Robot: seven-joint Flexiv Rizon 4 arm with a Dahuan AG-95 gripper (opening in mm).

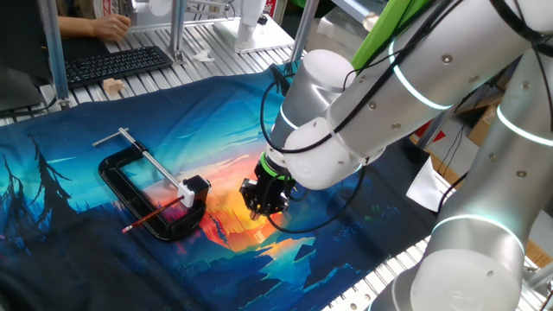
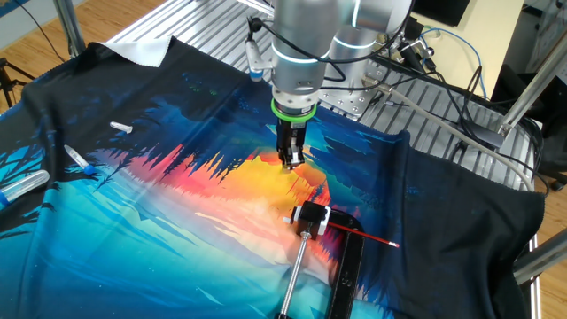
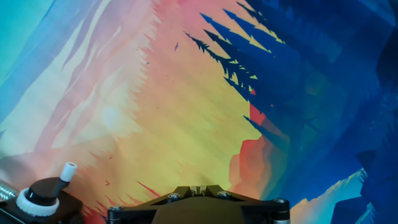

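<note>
My gripper [image 1: 259,212] hangs over the orange part of the printed cloth, to the right of a black C-clamp [image 1: 111,177]. In the wrist view the gripper shows at the bottom edge, shut, its fingertips together and nothing visible between them. A red pencil-like stick [image 2: 376,237] lies across the clamp's screw end, beside a black block [image 2: 311,214] with white parts. The wrist view catches only the clamp's end, with a white ring [image 3: 37,203] and a white peg [image 3: 68,171], at lower left. Gripper and clamp are apart.
On the cloth [image 2: 204,257], a small white piece [image 2: 121,127], a blue-and-white tube [image 2: 78,159] and a larger clear tube [image 2: 25,187] lie off to one side. A person's hand [image 1: 111,28] rests by a keyboard [image 1: 117,64]. Cloth under the gripper is bare.
</note>
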